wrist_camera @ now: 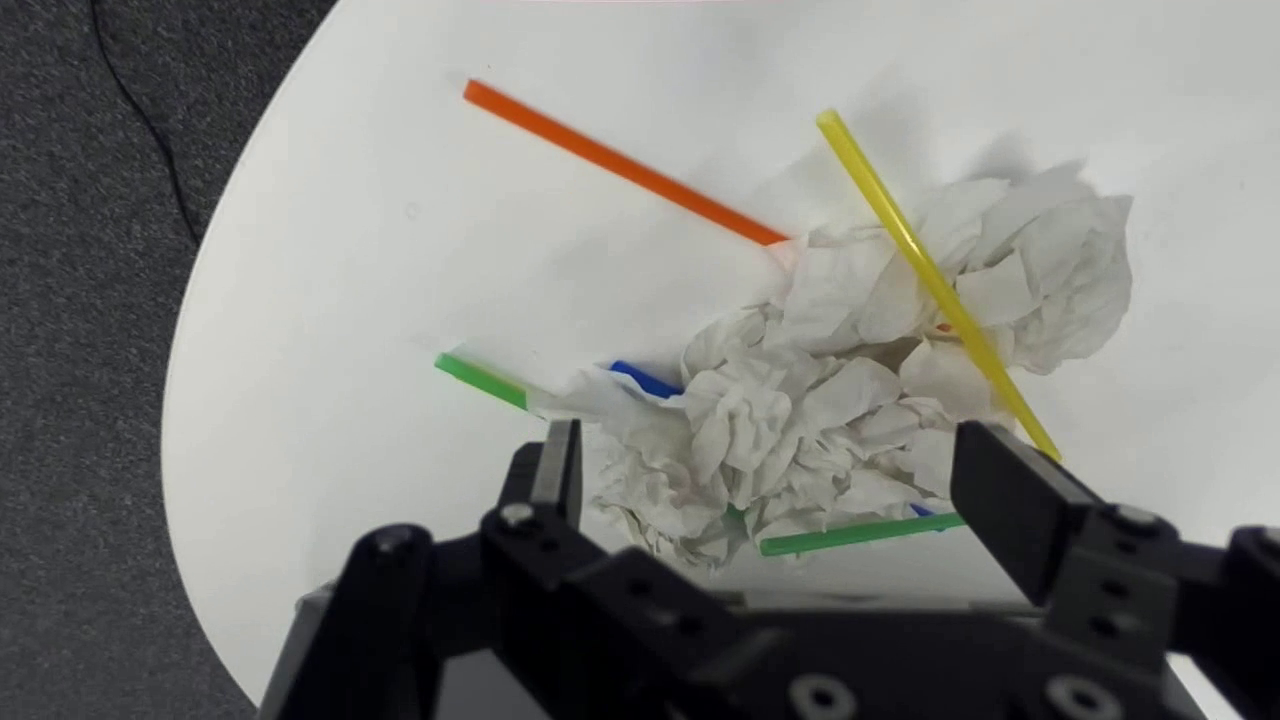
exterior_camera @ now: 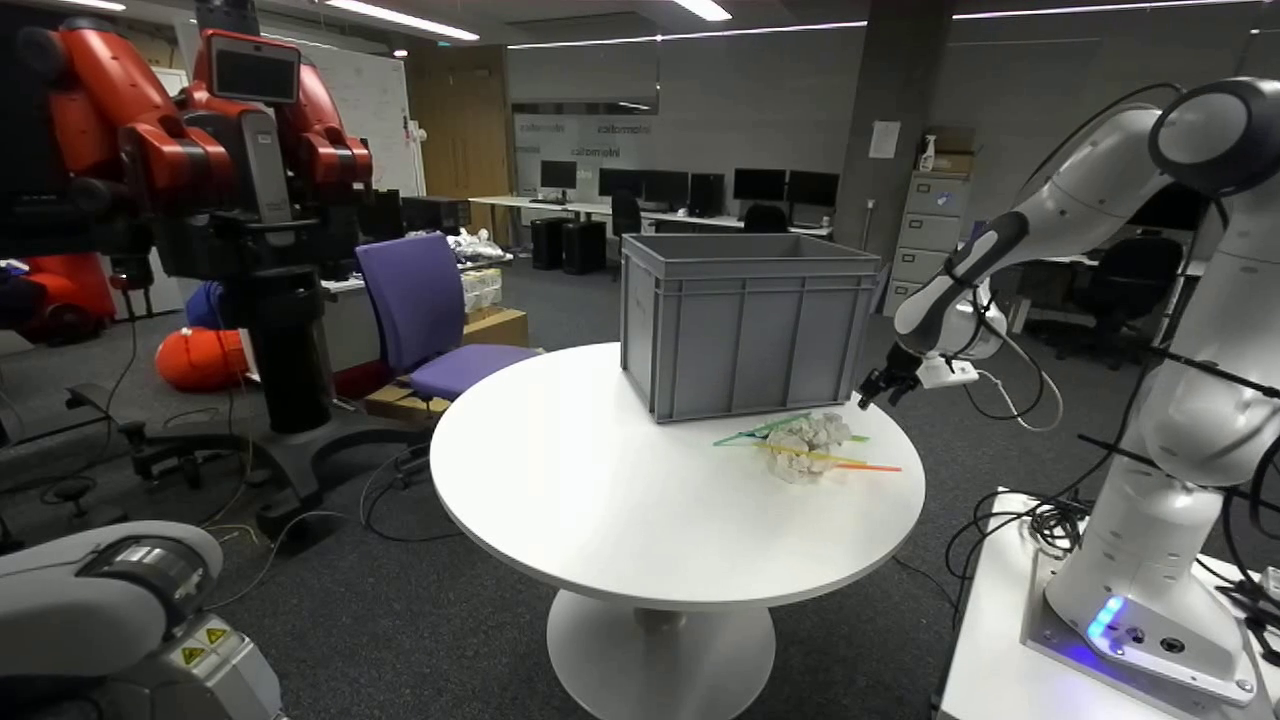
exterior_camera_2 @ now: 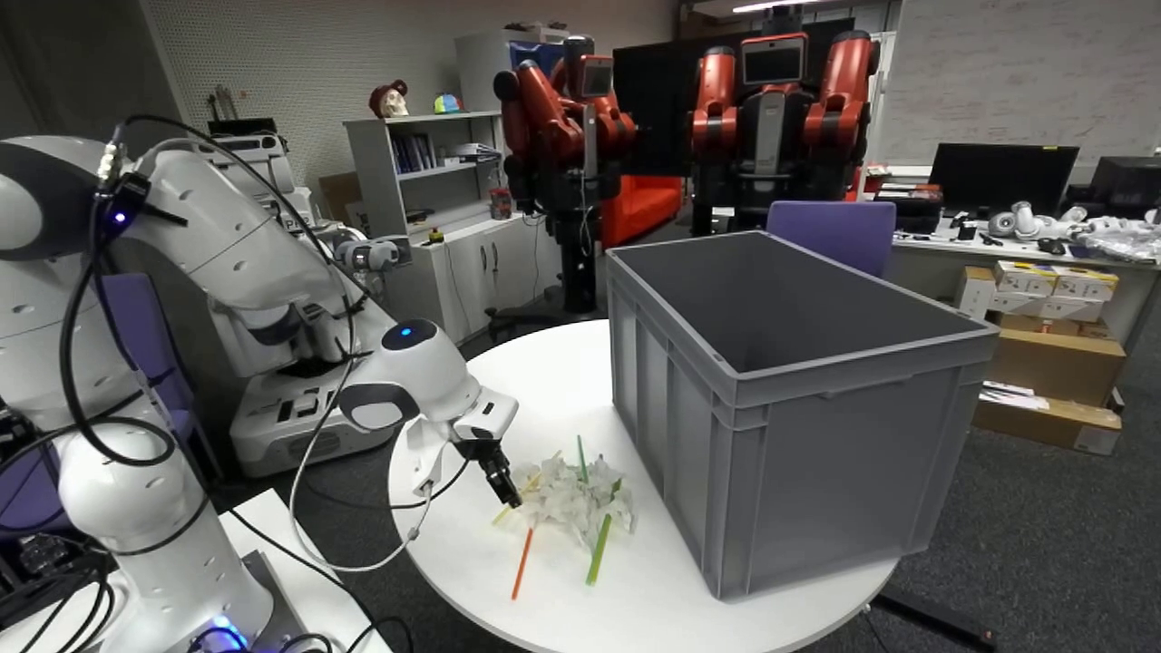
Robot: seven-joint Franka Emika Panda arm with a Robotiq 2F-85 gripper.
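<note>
A heap of crumpled white paper (wrist_camera: 768, 432) lies on the round white table, with coloured straws in and around it. The wrist view shows an orange straw (wrist_camera: 624, 162), a yellow straw (wrist_camera: 924, 258) across the paper, a dark green straw (wrist_camera: 846, 534), a light green straw (wrist_camera: 482, 382) and a partly buried blue straw (wrist_camera: 645, 380). My gripper is open above the heap, its fingers apart and nothing held. In the second exterior view the gripper (exterior_camera_2: 509, 495) comes down at the paper's edge (exterior_camera_2: 571, 495); whether it touches cannot be judged.
A large grey crate (exterior_camera: 756, 324) stands on the table right behind the heap, its walls tall and its top open. The near and left parts of the tabletop (exterior_camera: 588, 504) are bare. The table's rim is close to the heap on the arm's side.
</note>
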